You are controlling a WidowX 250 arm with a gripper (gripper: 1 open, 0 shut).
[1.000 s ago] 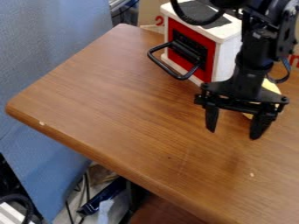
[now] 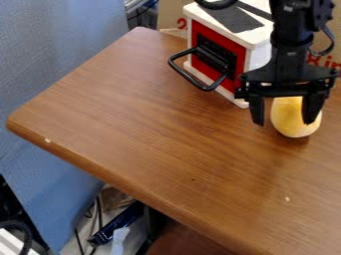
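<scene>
A black gripper (image 2: 284,108) hangs at the right side of the view, its fingers open on either side of a pale yellow rounded object (image 2: 294,124) standing on the wooden table (image 2: 147,149). The object's upper part is partly hidden behind the gripper; whether the fingers touch it I cannot tell.
A white and red box (image 2: 224,62) with a black bar handle stands at the back, just left of the gripper. Cardboard is behind it. The table's left and centre are bare, with a blue partition (image 2: 40,90) beyond its left edge and cables below.
The gripper has moved back and a little right, from in front of the yellow object to over it, uncovering more of the object's lower part.
</scene>
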